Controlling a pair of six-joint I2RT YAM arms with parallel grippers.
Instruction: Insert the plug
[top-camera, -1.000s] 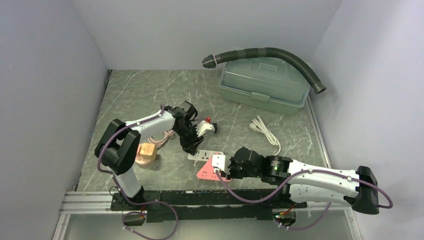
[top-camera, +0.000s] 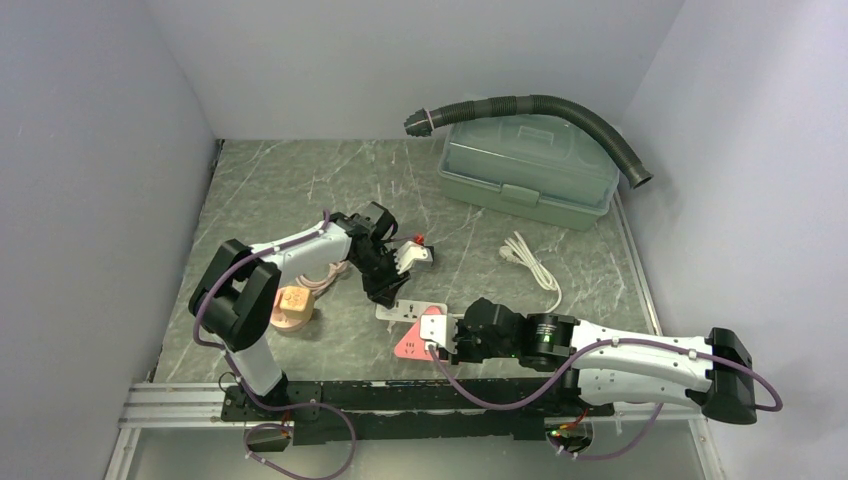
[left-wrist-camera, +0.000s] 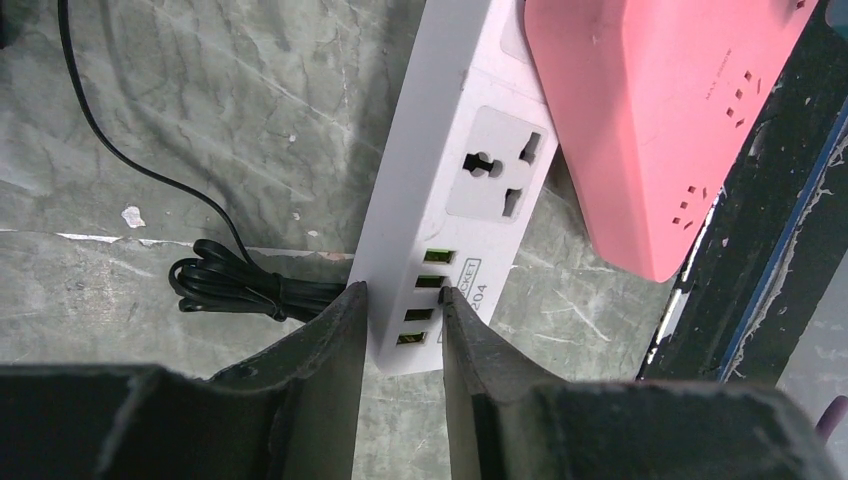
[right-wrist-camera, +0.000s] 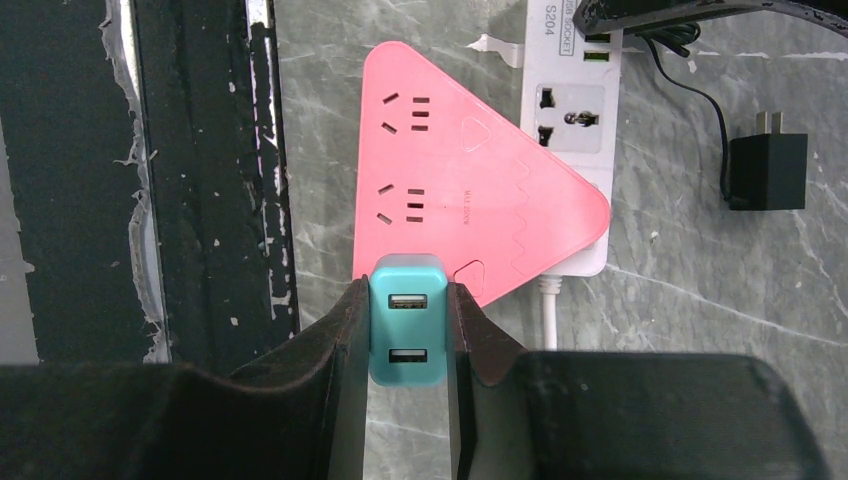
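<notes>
A white power strip (left-wrist-camera: 485, 215) with sockets and a row of USB slots lies on the table. Over its USB end stands my left gripper, fingers apart, the slots showing between the tips. A pink triangular socket block (right-wrist-camera: 465, 180) lies against the strip. At its near corner is a teal block (right-wrist-camera: 408, 330) with two USB-like ports. My right gripper has one finger flush on each side of the teal block. A black plug (right-wrist-camera: 768, 172) with two metal prongs lies beyond the strip, its thin cable running to a bundle by the strip's USB end.
A green toolbox (top-camera: 530, 165) stands at the back right with a black hose (top-camera: 530, 105) over it. A white coiled cable (top-camera: 535, 265) lies right of centre. A round pink base with a wooden block (top-camera: 296, 302) sits beside the left arm. The back left is clear.
My right gripper has shifted slightly left and nearer the table's front edge. The left arm and the sockets look almost unmoved.
</notes>
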